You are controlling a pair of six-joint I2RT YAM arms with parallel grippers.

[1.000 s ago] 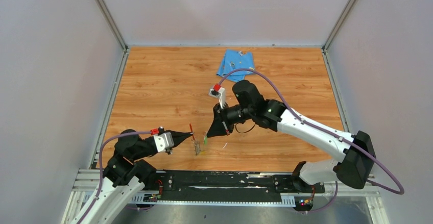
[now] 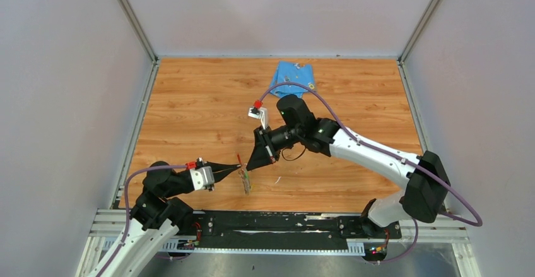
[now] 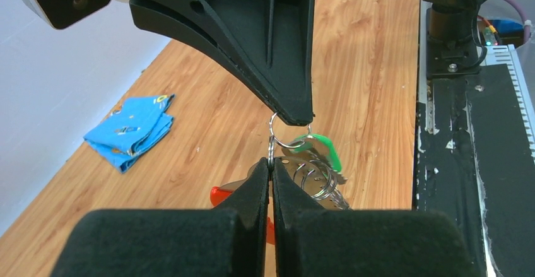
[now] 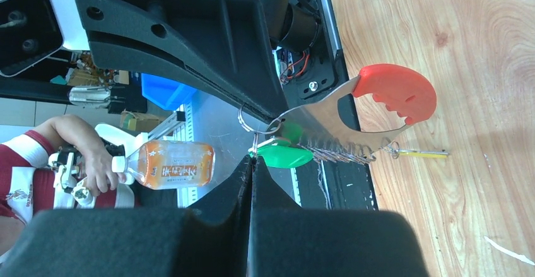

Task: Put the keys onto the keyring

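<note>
My left gripper is shut on a thin metal ring, seen edge-on at its fingertips; from the right wrist, this ring (image 4: 245, 123) shows as an open curve. Below it hang metal keys, one with a red head (image 4: 407, 91). My right gripper is shut on another thin ring, which appears rounder from the left wrist, as a ring (image 3: 272, 127) at the right fingertip. A green-headed key (image 4: 287, 156) hangs near it. Both rings are close together; whether they are linked, I cannot tell. In the top view the small keys (image 2: 245, 182) hang between both grippers.
A folded blue cloth (image 2: 291, 77) lies at the back of the table. Low among the keys is a thin yellow piece (image 4: 424, 154). A white scrap (image 4: 508, 250) lies on the wood. The wooden table (image 2: 195, 106) is otherwise mostly clear.
My right gripper has moved left, bringing the green key up to the left gripper and the other keys. The left arm has stayed nearly still.
</note>
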